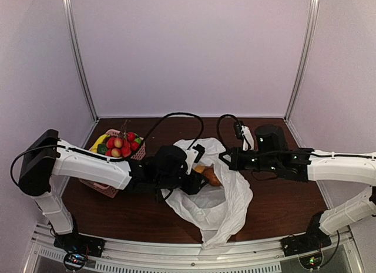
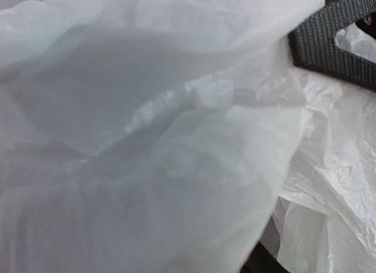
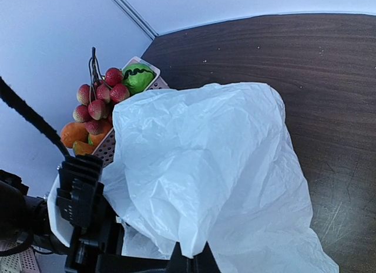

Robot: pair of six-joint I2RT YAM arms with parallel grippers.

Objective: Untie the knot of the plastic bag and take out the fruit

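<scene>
The white plastic bag (image 1: pixel 229 217) lies on the table with its mouth spread wide. Brownish-orange fruit (image 1: pixel 210 177) shows inside the mouth, a yellowish piece beside it. My left gripper (image 1: pixel 201 182) is at the opening, right against the fruit; its fingers stand apart. In the left wrist view white plastic fills most of the picture, one dark finger (image 2: pixel 329 41) crosses the upper right, and no fruit can be seen. My right gripper is shut on the bag, whose film gathers into its fingertips at the far right side of the mouth.
A pink basket (image 1: pixel 101 188) of assorted fruit stands on the left, partly behind my left arm. Bare brown table (image 1: pixel 282 208) lies to the right of the bag. Pale walls close off the back and sides.
</scene>
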